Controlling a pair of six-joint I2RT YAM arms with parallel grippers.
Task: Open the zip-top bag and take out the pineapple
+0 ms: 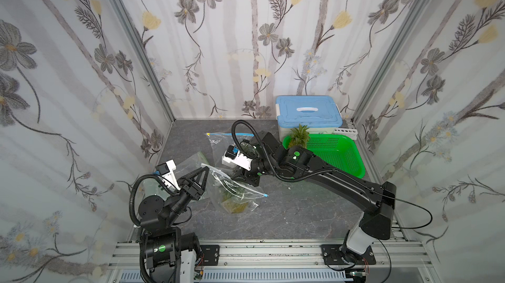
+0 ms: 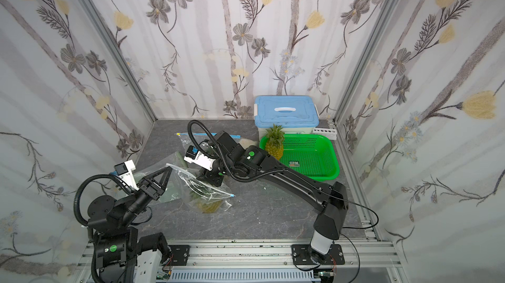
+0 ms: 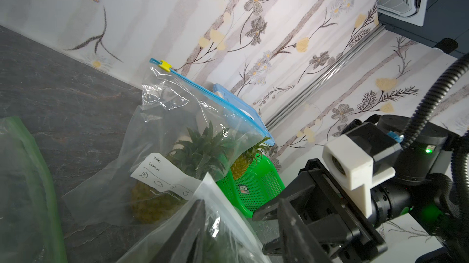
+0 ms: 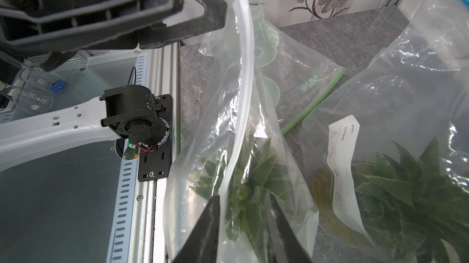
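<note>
The near clear zip bag [image 1: 235, 200], with a white zip strip and blue slider, lies mid-table with a pineapple [image 4: 246, 184] inside. Beside the left end of the zip is my left gripper, open, its fingers apart on either side of the bag's top corner in the left wrist view. Over the bag's middle sits my right gripper; its fingers are apart, and the zip strip runs down past the left one. Whether the fingers touch the plastic cannot be told. The right arm partly hides the bag in both top views.
Behind stands a second blue-zipped bag [image 3: 161, 116] with another pineapple [image 3: 154, 203]. A green-edged empty bag [image 4: 298, 87] lies at the left. A green basket [image 2: 336, 164] holds a pineapple [image 2: 274, 143]; a blue-lidded box [image 1: 309, 112] stands behind it. Front right table is clear.
</note>
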